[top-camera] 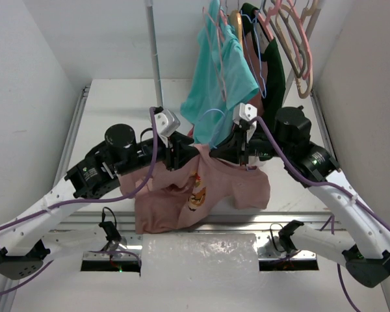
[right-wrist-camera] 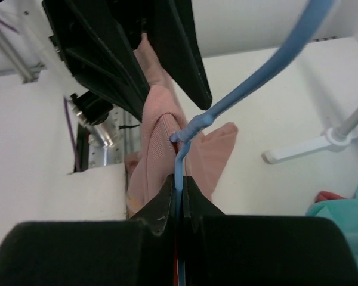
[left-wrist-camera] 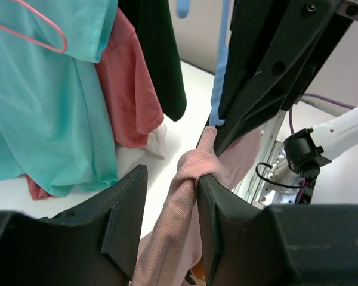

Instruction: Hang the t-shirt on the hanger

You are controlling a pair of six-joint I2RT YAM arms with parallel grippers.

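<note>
The pink t-shirt (top-camera: 237, 185) hangs spread below both arms, with a printed figure on its front. My left gripper (top-camera: 194, 151) is shut on its bunched upper edge. In the left wrist view that fold (left-wrist-camera: 182, 196) lies between the fingers. Close on the right, my right gripper (top-camera: 214, 153) is shut on the thin blue hanger (right-wrist-camera: 256, 77). The right wrist view shows the hanger's stem (right-wrist-camera: 178, 173) between its tips. The hanger's bend touches the shirt's gathered fabric (right-wrist-camera: 158, 134); how far it reaches inside is hidden.
Behind the grippers hangs a teal garment (top-camera: 214, 71), with a dark green garment (top-camera: 273, 78) to its right. Several empty hangers (top-camera: 296, 39) crowd the upper right. A grey pole (top-camera: 154, 52) stands behind the left gripper. White floor is free at left.
</note>
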